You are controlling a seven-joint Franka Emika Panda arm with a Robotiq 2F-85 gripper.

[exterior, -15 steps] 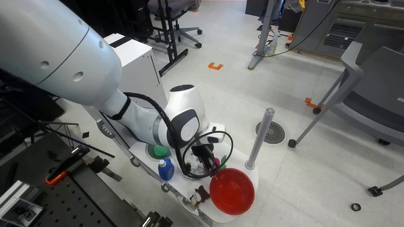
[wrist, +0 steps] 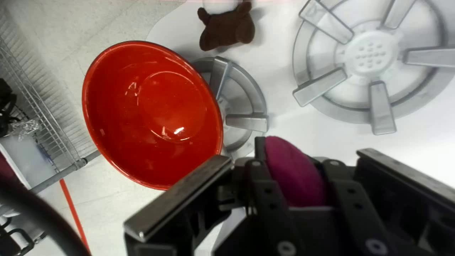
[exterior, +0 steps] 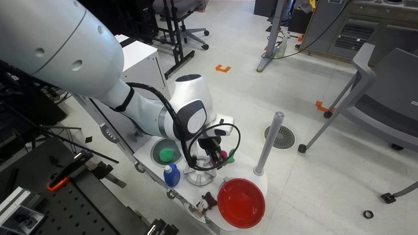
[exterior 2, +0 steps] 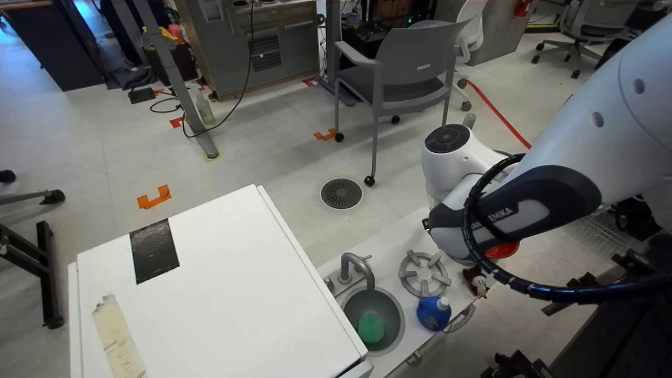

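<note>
A magenta object (wrist: 294, 172), soft-looking and rounded, is held between the black fingers of my gripper in the wrist view. In exterior view 1 my gripper (exterior: 216, 153) hangs above the white counter, and the magenta piece (exterior: 224, 154) shows beside a green part (exterior: 231, 156); whether these two are joined I cannot tell. A red bowl (wrist: 160, 111) stands empty on the counter, overlapping a grey burner (wrist: 241, 100). It lies to the left of my fingers in the wrist view.
A brown plush toy (exterior: 208, 201) lies near the bowl. Along the counter are another burner (exterior: 200, 178), a blue bottle (exterior: 172, 175) and a sink (exterior: 155, 156) with a green object (exterior: 166, 155) in it. A grey post (exterior: 269, 143) rises from the counter's far edge.
My gripper has risen, with the magenta object still in it, uncovering more of the burner below. The red bowl has shifted slightly toward the bottom of exterior view 1.
</note>
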